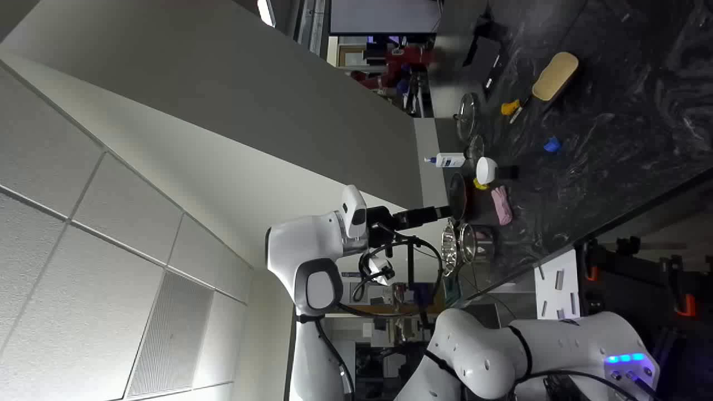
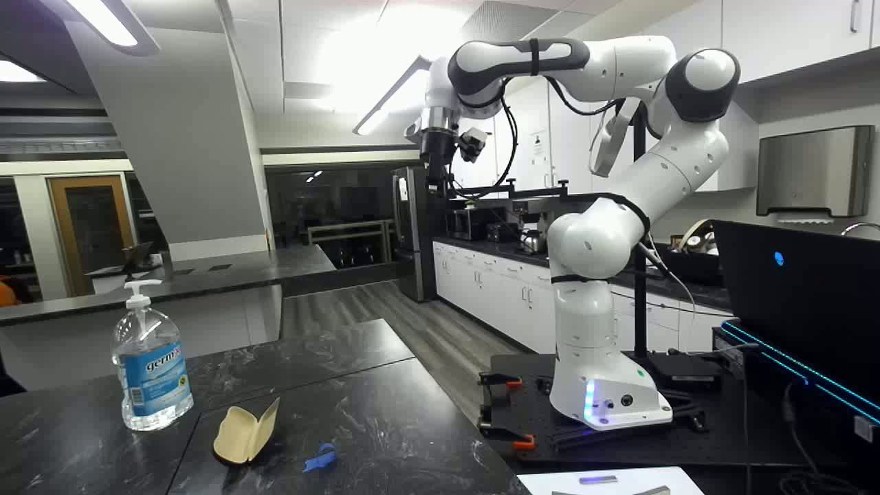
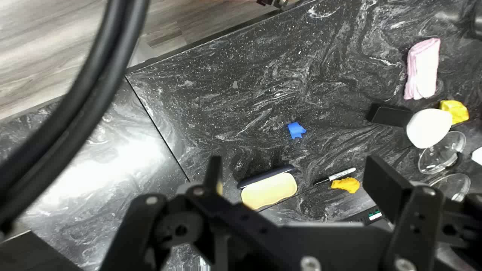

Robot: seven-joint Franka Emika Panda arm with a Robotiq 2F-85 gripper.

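Note:
High above the dark marbled counter (image 3: 253, 104), my gripper stands open, its fingers wide apart and nothing between them. Below it, in the wrist view, lies an open glasses case (image 3: 269, 189) with a tan lining. A marker (image 3: 335, 176) touches or nearly touches an orange-yellow lump (image 3: 346, 184) to its right. Farther up the counter is a small blue piece (image 3: 296, 130). At the right are a folded pink cloth (image 3: 422, 68), a white bowl-like object (image 3: 428, 128) and a yellow piece (image 3: 454, 111) beside it.
Clear glass dishes (image 3: 441, 153) stand at the right. Exterior view 1 shows a metal pot (image 1: 475, 244), a white bottle (image 1: 449, 160) and a glass lid (image 1: 467, 117). A sanitizer bottle (image 2: 153, 363) rises behind the case in exterior view 2. Counter left of the blue piece holds the glasses case and the sanitizer bottle.

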